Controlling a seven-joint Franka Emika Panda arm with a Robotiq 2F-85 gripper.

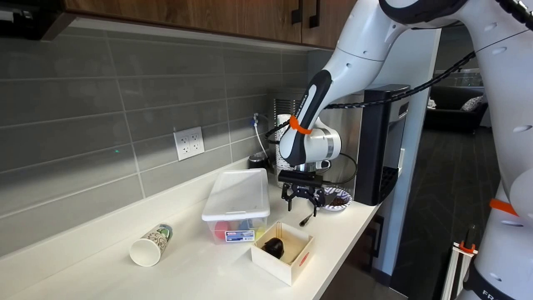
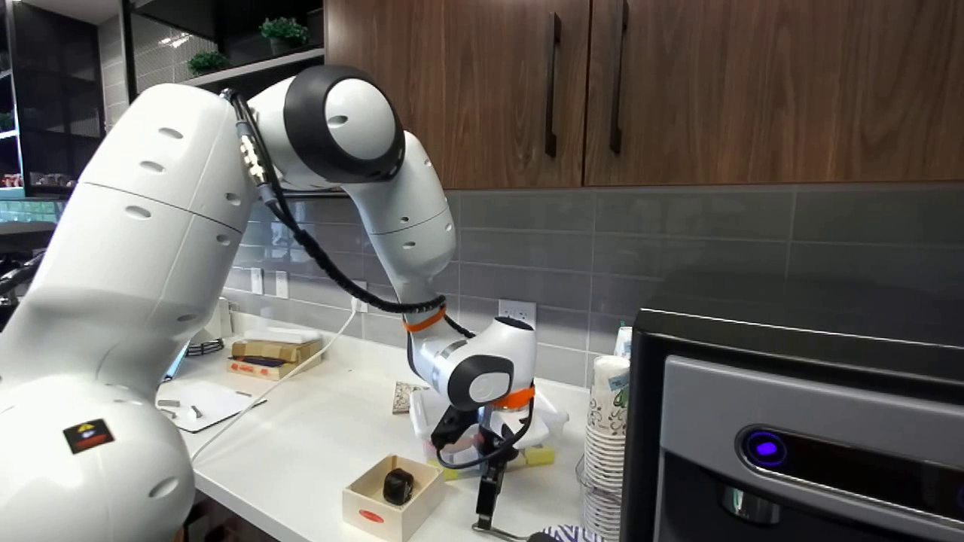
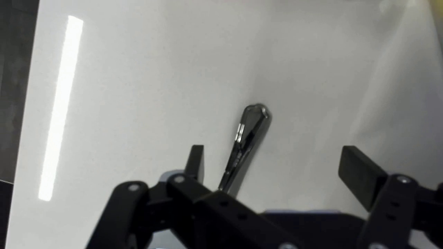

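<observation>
My gripper (image 1: pixel 302 206) hangs low over the counter beside the patterned bowl, its fingers wide apart and nothing held. Below it lies a dark metal utensil; in the wrist view its handle (image 3: pixel 248 132) points up between the two fingers, closer to the left one. The handle's lower part is hidden behind the gripper body. The blue-and-white bowl (image 1: pixel 344 198) holds small dark bits and sits behind the gripper in exterior view 1. In exterior view 2 the handle (image 2: pixel 498 533) shows by the fingertip at the bottom edge.
A pale wooden box (image 1: pixel 273 266) with a black object (image 1: pixel 273 247) in it stands in front. Next to it is a lidded clear bin (image 1: pixel 238 195). A paper cup (image 1: pixel 150 245) lies on its side. Stacked cups (image 2: pixel 605 452) and a black dispenser (image 1: pixel 384 145) stand behind.
</observation>
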